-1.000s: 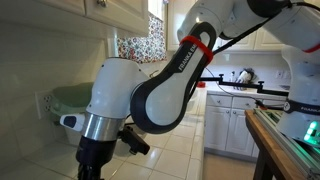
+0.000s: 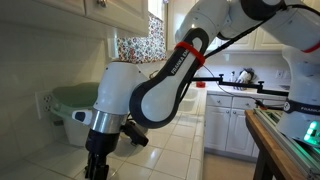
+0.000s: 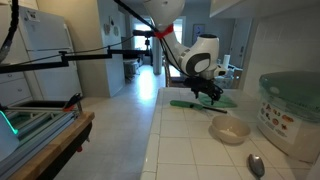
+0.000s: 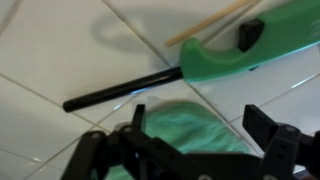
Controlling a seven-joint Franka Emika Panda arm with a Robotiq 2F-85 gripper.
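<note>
A green lighter (image 4: 230,62) with a long black barrel lies slantwise on the white tiles across the upper part of the wrist view. Below it is a crumpled green cloth (image 4: 190,128), partly covered by the gripper. My gripper is open, its two dark fingers well apart, with the cloth showing beyond the gap; I cannot tell whether it touches the cloth. In exterior view 2 the gripper (image 3: 211,96) hangs low over the counter near the green cloth (image 3: 228,100), and the lighter (image 3: 182,104) lies to its left.
A thin wooden stick (image 4: 212,20) lies beside the lighter. Nearer the camera in exterior view 2 are a pale bowl (image 3: 228,128) and a small dark object (image 3: 256,165). A large green-topped container (image 3: 287,105) stands against the wall. Bare tile (image 3: 180,150) fills the counter's near left.
</note>
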